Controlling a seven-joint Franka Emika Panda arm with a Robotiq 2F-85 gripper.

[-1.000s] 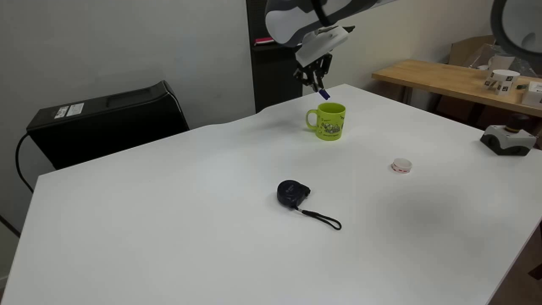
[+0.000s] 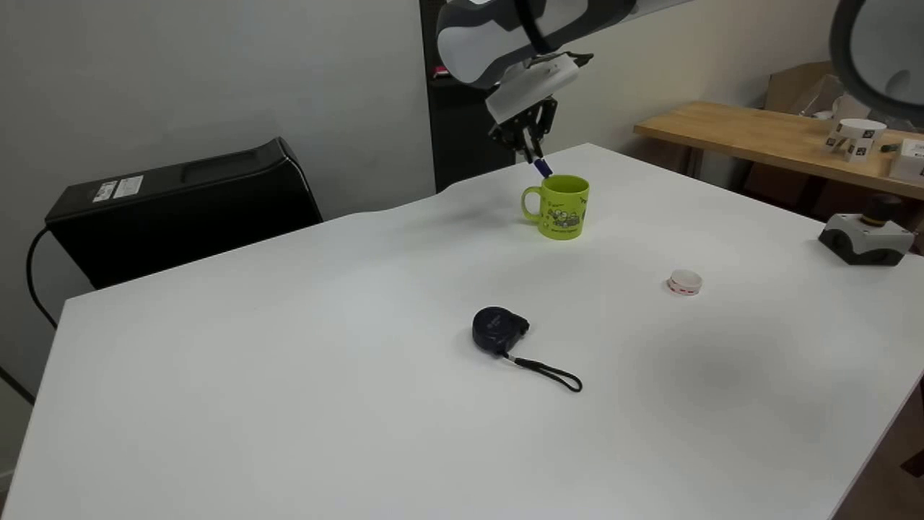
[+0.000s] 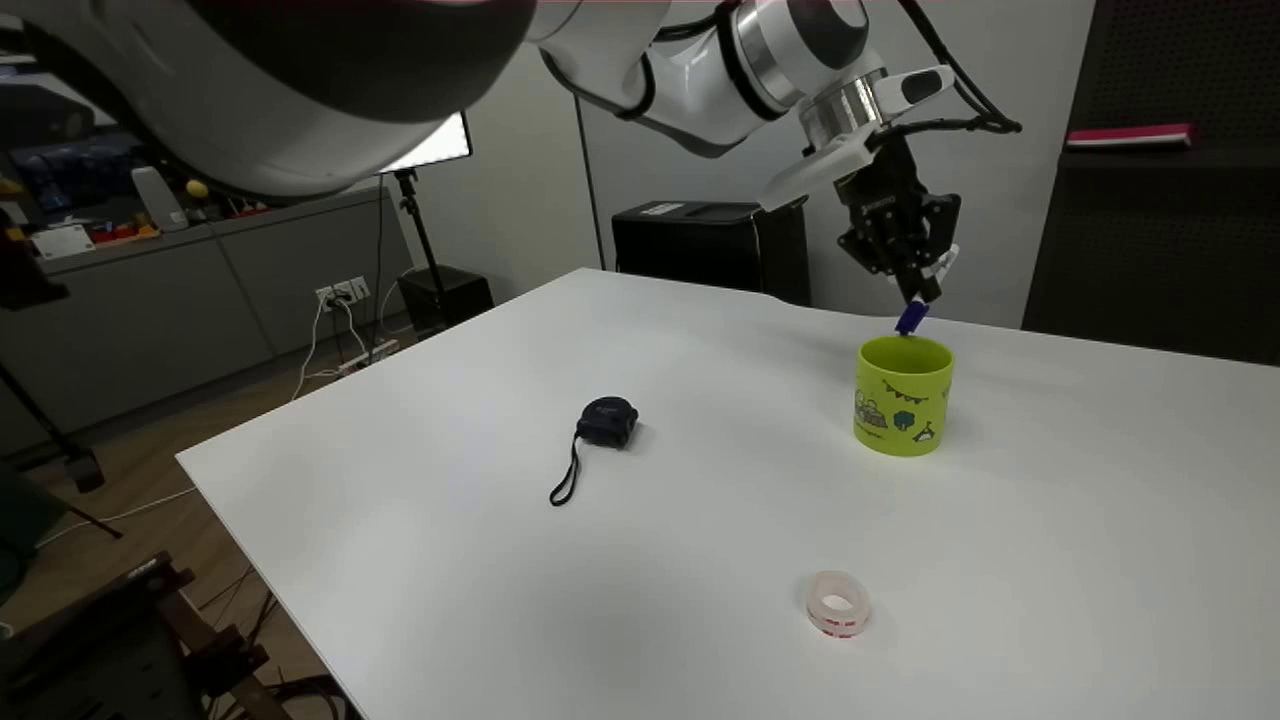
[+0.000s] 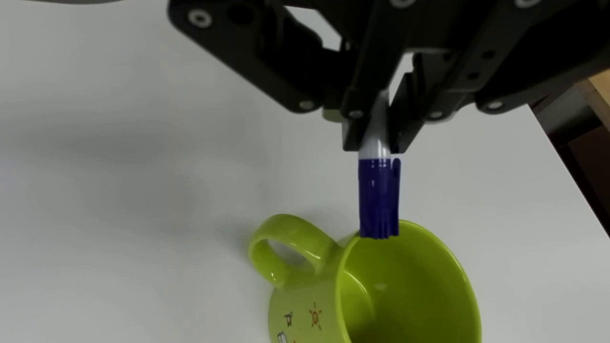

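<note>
My gripper is shut on a white marker with a blue cap [image 4: 377, 197], which points down at a slant. Below it a lime-green mug [image 2: 563, 208] stands upright on the white table, its handle to the left in exterior view 1. In exterior view 2 the cap's tip is at the far rim of the mug [image 3: 902, 402]. The wrist view has the tip overlapping the rim close to the handle; whether it touches cannot be told. Inside the mug, the part that shows is empty.
A dark tape measure [image 2: 498, 331] with a wrist strap and a small roll of tape [image 3: 837, 602] lie apart on the table. An emergency-stop box [image 2: 868, 235] sits at the right edge. The table's left side is clear.
Compared with a second ago, the gripper and marker have come lower and slightly left in exterior view 1, bringing the blue cap down to the mug's rim. The mug has not moved.
</note>
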